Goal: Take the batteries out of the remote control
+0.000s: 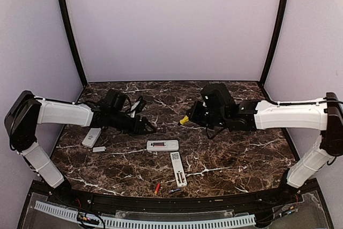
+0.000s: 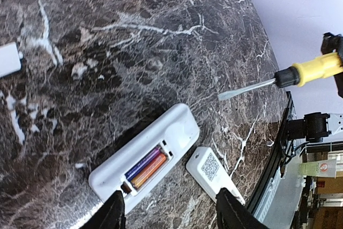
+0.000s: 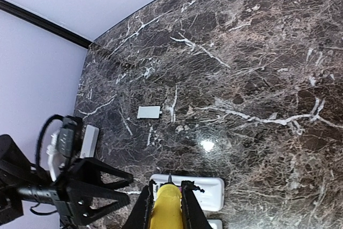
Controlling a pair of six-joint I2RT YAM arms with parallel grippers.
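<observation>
A white remote control [image 1: 169,146] lies on the marble table with its battery compartment uncovered. In the left wrist view a purple battery [image 2: 143,163] and an orange battery [image 2: 149,170] lie side by side inside it. My left gripper is open, with nothing between its fingers, and is above the remote. My right gripper [image 1: 194,114] is shut on a screwdriver [image 1: 184,120] with a yellow handle. Its metal tip points beyond the remote in the left wrist view, clear of the batteries.
A second white remote [image 1: 176,162] lies below the first, its compartment showing no batteries. A red battery [image 1: 157,188] and a blue battery [image 1: 175,190] rest near the front edge. At left lie another remote [image 1: 92,137] and a small cover [image 1: 99,149].
</observation>
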